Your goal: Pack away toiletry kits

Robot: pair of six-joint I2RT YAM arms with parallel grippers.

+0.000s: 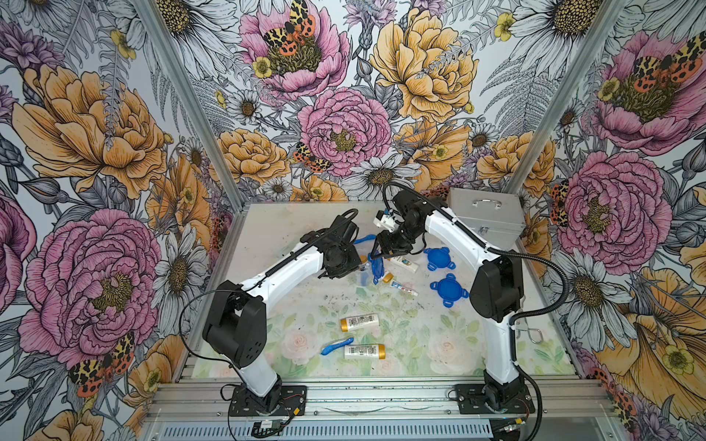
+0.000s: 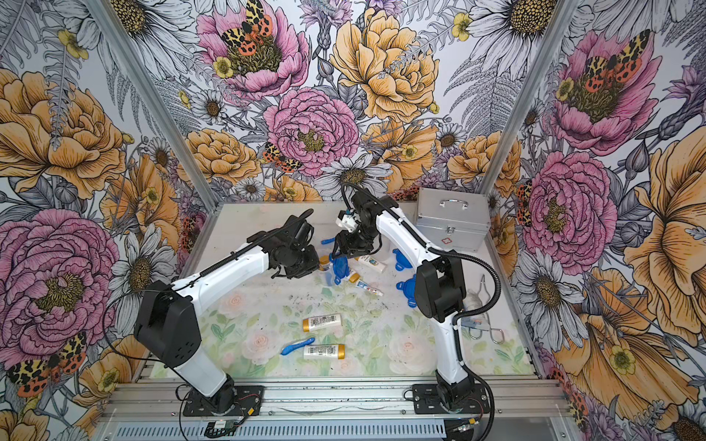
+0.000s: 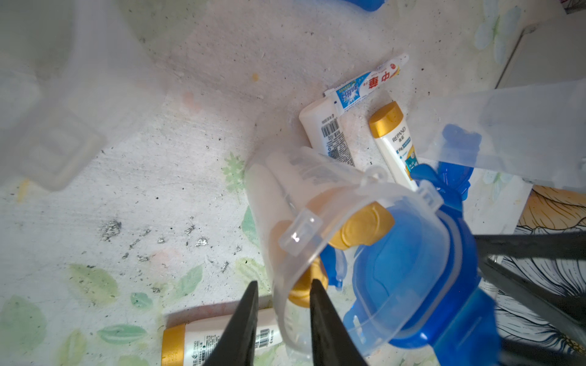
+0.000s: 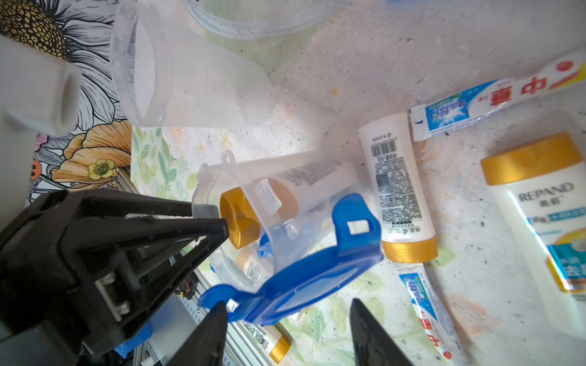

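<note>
A clear cup (image 3: 274, 207) holding gold-capped bottles (image 4: 240, 213) is tilted at the middle, with my left gripper shut on it at the rim. Its blue lid (image 4: 299, 283) is at the cup's mouth, tilted. My right gripper is beside the lid; whether the lid is between its fingers is unclear. Loose by the cup lie a barcoded bottle (image 4: 396, 183), a Repand bottle (image 4: 531, 225) and toothpaste tubes (image 4: 500, 91).
More blue lids (image 1: 448, 290), loose bottles and a blue toothbrush (image 1: 334, 345) lie around the table. A metal case (image 1: 485, 213) stands back right. An empty clear cup (image 4: 189, 79) lies nearby.
</note>
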